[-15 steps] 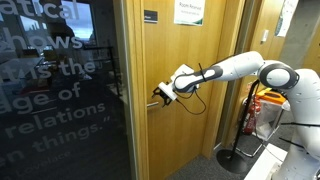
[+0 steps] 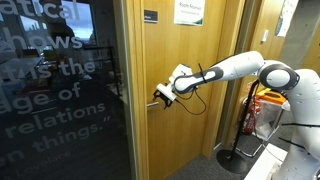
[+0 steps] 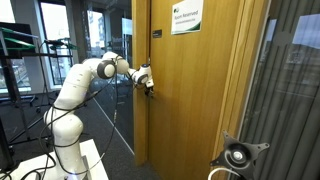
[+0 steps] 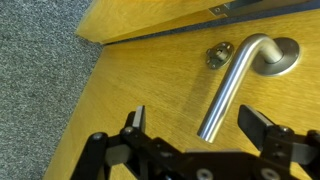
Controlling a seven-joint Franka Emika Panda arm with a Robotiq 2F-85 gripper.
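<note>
A silver lever handle (image 4: 232, 80) is mounted on the light wooden door (image 4: 160, 70). Its free end reaches down into the gap between the fingers of my gripper, one finger on each side. Those fingers stand well apart, and neither visibly touches the lever. Next to the handle's mount sits a round lock cylinder (image 4: 219, 54). From outside, the lever (image 2: 153, 103) shows just left of and below my gripper (image 2: 161, 95). In the second exterior view, the gripper (image 3: 149, 92) is close against the door face; the handle is hard to make out there.
A dark glass panel with lettering (image 2: 60, 90) flanks the door on the left. Right of it are a round black base (image 2: 235, 160) and a cart with an orange top (image 2: 270, 97). A sign (image 3: 187, 15) hangs high on the door, which looks shut.
</note>
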